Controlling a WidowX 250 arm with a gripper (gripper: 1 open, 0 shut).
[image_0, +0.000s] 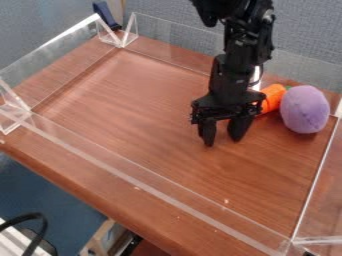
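My black gripper (222, 125) is low over the wooden surface, right of centre, its two fingers pointing down and apart, with nothing visible between them. An orange carrot-like object (271, 98) lies just to its right, partly hidden behind the gripper. A purple round object (306, 110), like an eggplant or plush toy, rests beside the orange one near the right side.
Clear plastic walls edge the wooden surface (134, 120). The left and front of the surface are empty. A black cable and other items lie outside at the lower left.
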